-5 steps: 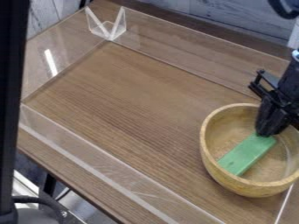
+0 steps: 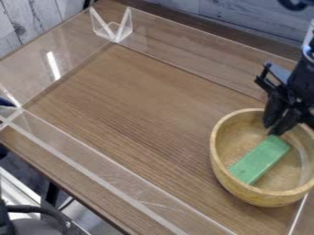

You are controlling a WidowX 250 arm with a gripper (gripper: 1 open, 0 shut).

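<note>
A wooden bowl point(image 2: 229, 188) sits at the right of the wooden table, with a green rectangular block point(image 2: 258, 162) lying inside it. My black gripper point(image 2: 276, 125) is over the back of the bowl, just above the block's upper end. It looks shut, with nothing visible between its fingers, though the tips are small and dark.
A clear plastic holder point(image 2: 112, 27) stands at the back left. The left and middle of the table are clear. Dark equipment and cables lie beyond the table's lower left edge.
My gripper has shifted slightly over the back of the bowl, after rising a little from the block. The bowl and block look about where they were.
</note>
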